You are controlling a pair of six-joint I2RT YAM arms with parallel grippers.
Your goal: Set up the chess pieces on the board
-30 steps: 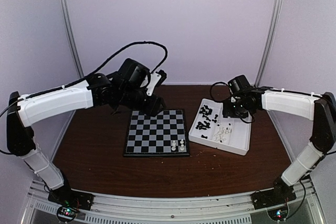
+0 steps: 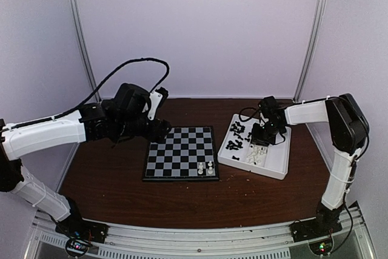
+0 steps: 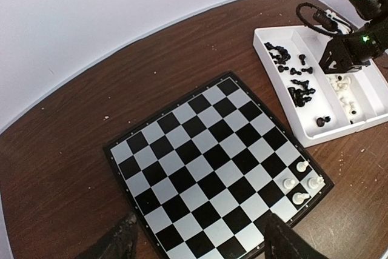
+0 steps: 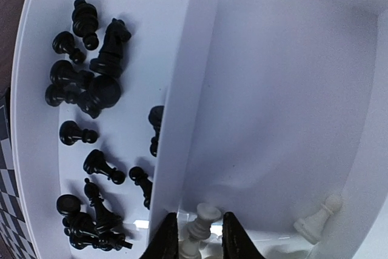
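Observation:
The checkered board [image 2: 180,153] carries a few white pieces at its near right corner; one is a white piece [image 3: 289,183]. Above the board's left side, my left gripper is open and empty, its fingers wide apart. My right gripper is low inside the white box [image 2: 283,171], its fingers parted around the top of a white piece [image 4: 207,213]. A gap still shows beside that piece. More white pieces [image 2: 257,155] lie below the gripper, and a lone white one [image 4: 318,219] rests near the compartment's side wall.
Black pieces [image 4: 103,89] lie jumbled in the box's left compartment, behind a raised divider [image 4: 189,83] close beside my right fingers. Bare tabletop [image 2: 151,201] stretches in front of the board.
My left arm has drawn back leftward from over the board. The right gripper has shifted slightly left and nearer over the white pieces in the box. The board's pieces stayed put.

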